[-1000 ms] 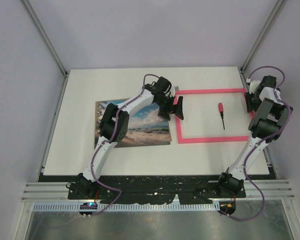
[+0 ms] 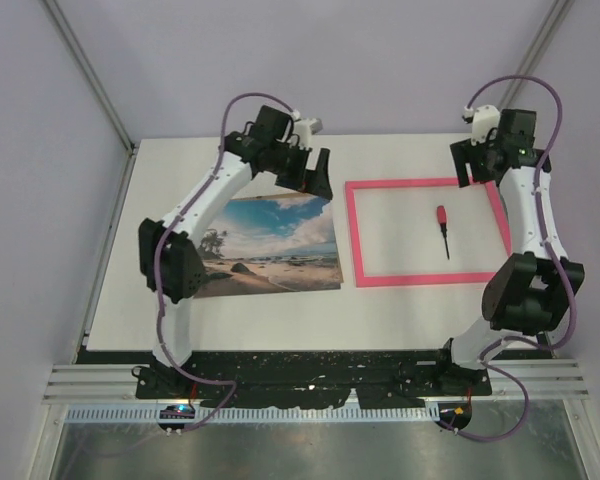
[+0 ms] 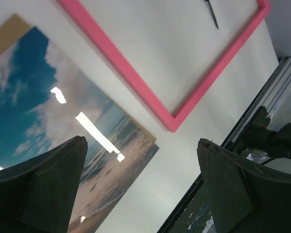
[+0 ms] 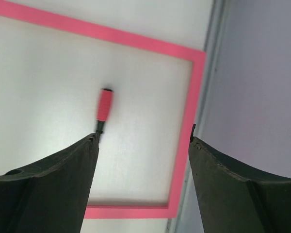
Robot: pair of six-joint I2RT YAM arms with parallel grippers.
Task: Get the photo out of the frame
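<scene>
The beach photo [image 2: 275, 250] lies flat on the left half of the table, outside the pink frame [image 2: 353, 235], with a thin strip of brown backing [image 3: 9, 36] showing at its edge. To its right, the pink frame lies flat, with a white surface inside it on which a screwdriver lies. My left gripper [image 2: 308, 182] hangs above the photo's upper right part, open and empty; in its wrist view the fingers [image 3: 48, 189] stand wide apart. My right gripper [image 2: 470, 165] is over the frame's upper right corner, its fingers [image 4: 63, 187] apart with nothing between them.
A red-handled screwdriver [image 2: 442, 217] lies inside the frame. The white table [image 2: 250, 325] is clear in front of the photo and behind it. Grey walls [image 2: 570, 200] stand close on the right and left.
My left gripper has moved left and up from the frame's left edge to above the photo. My right gripper has moved left and well up from the frame's right edge. Photo, frame and screwdriver stay put.
</scene>
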